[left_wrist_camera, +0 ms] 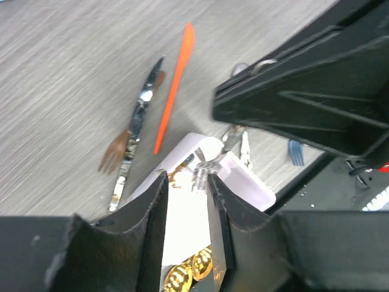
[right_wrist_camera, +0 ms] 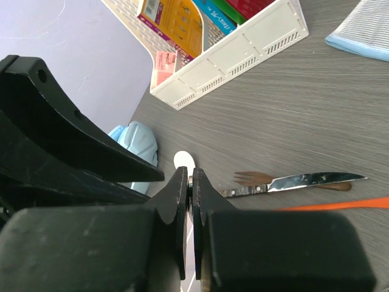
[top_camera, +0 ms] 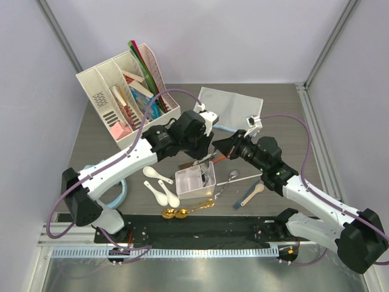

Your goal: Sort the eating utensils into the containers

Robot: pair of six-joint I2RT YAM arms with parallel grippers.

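Observation:
A white container [top_camera: 188, 182] on the table holds forks and other silver cutlery [left_wrist_camera: 206, 170]. My left gripper [top_camera: 205, 152] hangs over it; in its wrist view the two fingers are close together at the bottom, and I cannot tell how far apart. Just right of it my right gripper [top_camera: 217, 146] is shut on a thin silver utensil [right_wrist_camera: 191, 193], mostly hidden by the fingers. A knife [right_wrist_camera: 304, 181], a wooden fork [right_wrist_camera: 249, 178] and an orange knife [left_wrist_camera: 173, 88] lie behind the container. White spoons [top_camera: 158, 194] and gold spoons [top_camera: 182, 213] lie left and in front.
A white organizer [top_camera: 94, 91] with boxes stands at the back left, a striped cloth [top_camera: 228, 106] at the back. Light blue headphones lie at the left. More cutlery [top_camera: 249, 198] lies right of the container. The two arms nearly touch over the container.

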